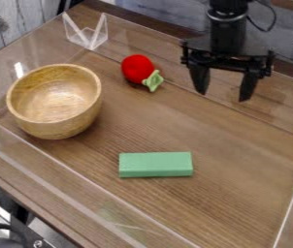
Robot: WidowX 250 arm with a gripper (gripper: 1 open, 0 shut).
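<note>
My gripper (223,74), black with two downward fingers, stands upright at the upper right of the camera view, above the bare wooden table. It looks open, fingers spread apart, with nothing visible between them. A red round object (138,69) with a small green part lies to its left. A green rectangular block (154,165) lies flat at the lower middle.
A wooden bowl (53,116) sits at the left. A clear plastic corner piece stands at the upper left. The table (240,184) is bare at the right and centre.
</note>
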